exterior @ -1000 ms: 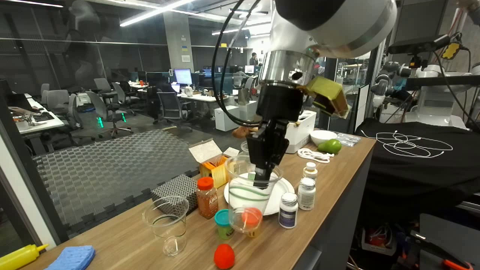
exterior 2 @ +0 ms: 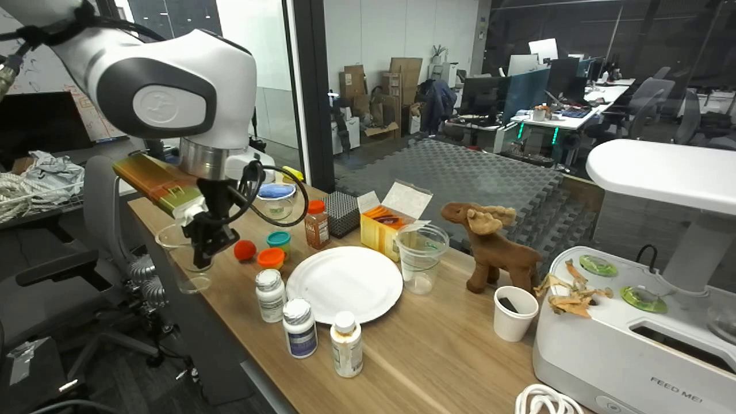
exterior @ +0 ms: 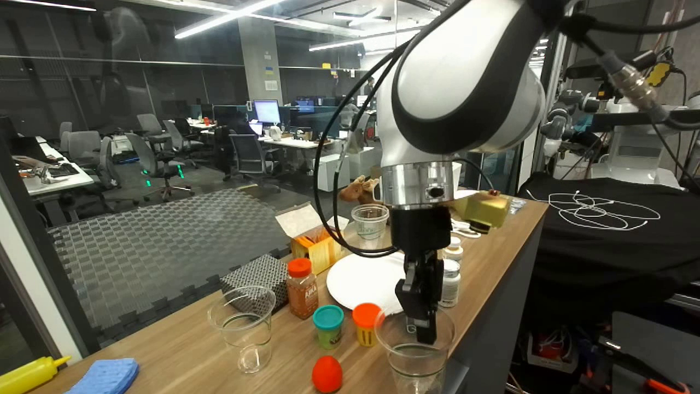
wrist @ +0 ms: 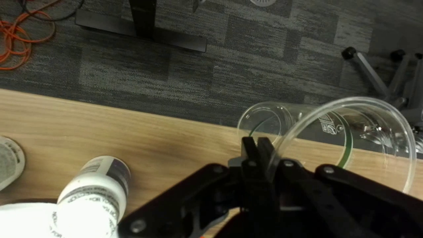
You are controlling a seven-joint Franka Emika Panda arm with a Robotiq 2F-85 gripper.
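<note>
A clear plastic cup [wrist: 317, 135] with a green stripe hangs from my gripper, whose fingers are shut on its wall near the rim. In exterior view 1 the gripper [exterior: 425, 331] reaches down into the mouth of this cup [exterior: 413, 361]. Exterior view 2 has the cup [exterior 2: 184, 259] at the table's edge, to the left of the red ball [exterior 2: 245, 249]. From the wrist, part of the cup lies over the wooden tabletop [wrist: 158, 146] and part over the dark floor. Whether its base touches the table I cannot tell.
Several white bottles [exterior 2: 301, 328] stand between the table edge and a white plate [exterior 2: 345, 283]. Two play-dough tubs [exterior: 328, 325] are close to the ball. A second clear cup [exterior: 246, 328] stands further left, near a blue sponge [exterior: 105, 376].
The gripper and its cup have come from above the plate and tubs toward the camera and the table's edge, and lower. The arm now hides one bottle in exterior view 1.
</note>
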